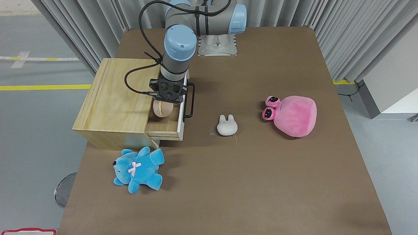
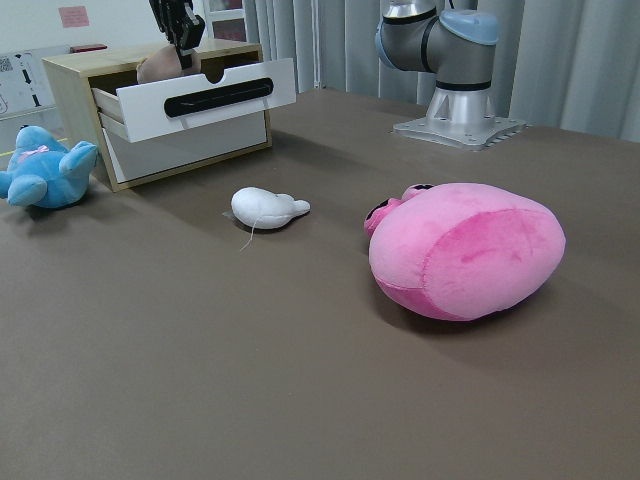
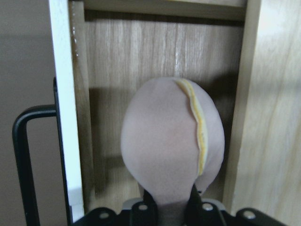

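A round pale pink-beige plush toy with a yellow seam [image 3: 160,132] hangs at the top of the open drawer of a small wooden cabinet [image 1: 111,94]. My gripper is over the drawer and shut on the toy, whose narrow end is pinched between its fingertips; in the front view the black gripper body covers part of the toy and drawer. The drawer's white front [image 2: 150,110] is pulled out, with its black handle facing the table's open middle.
A blue teddy [image 1: 141,170] lies beside the cabinet's near end. A small white bunny toy [image 1: 227,127] lies in mid-table, and a pink plush [image 1: 294,117] lies to the right. The table's front [image 1: 227,203] is clear.
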